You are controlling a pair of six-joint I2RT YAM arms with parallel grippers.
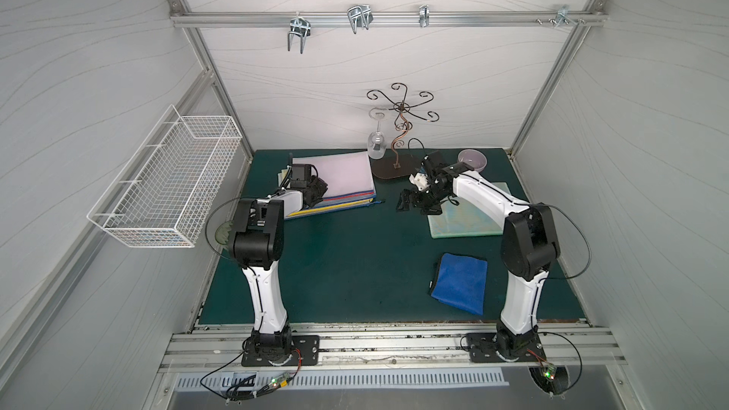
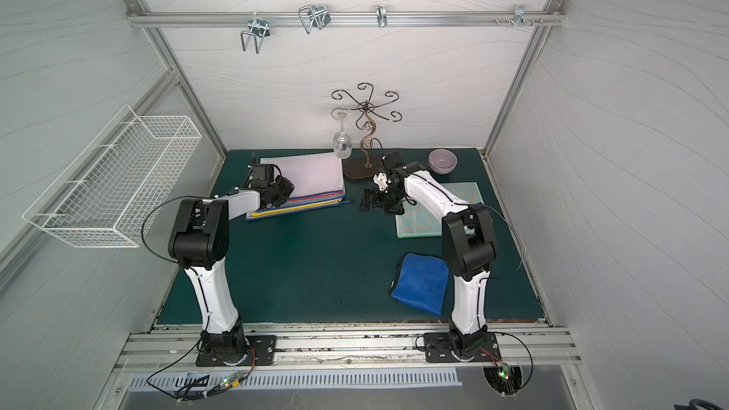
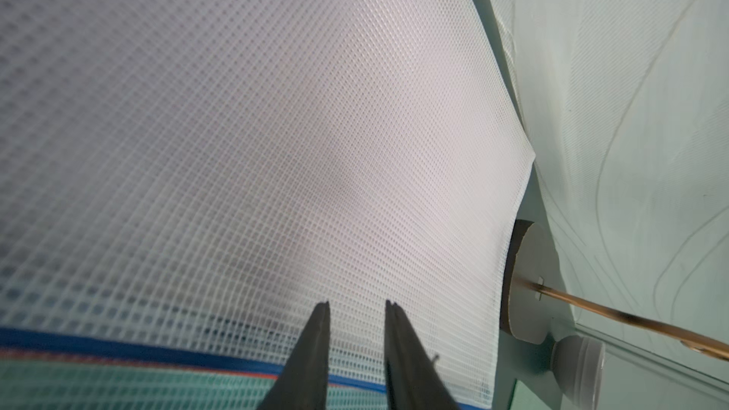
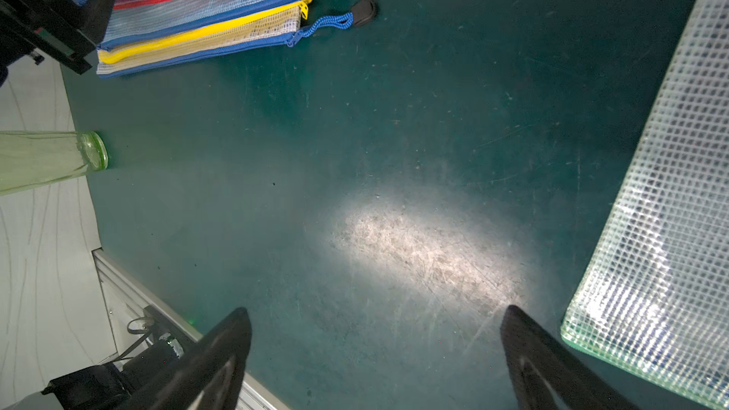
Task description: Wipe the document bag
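Note:
A stack of mesh document bags [image 1: 345,171], pale pink on top with red, blue and yellow zipper edges, lies at the back left. My left gripper is low over the stack near its zipper edge, its fingertips apart; what is between them is unclear. My right gripper is open above bare table left of a light-green mesh bag [image 4: 653,243]. A blue pouch [image 1: 459,281] lies at the front right.
A glass [image 1: 376,144], a metal stand [image 1: 395,171] and a purple bowl [image 2: 442,161] stand at the back. A white wire basket [image 1: 167,190] hangs on the left wall. The centre front is clear.

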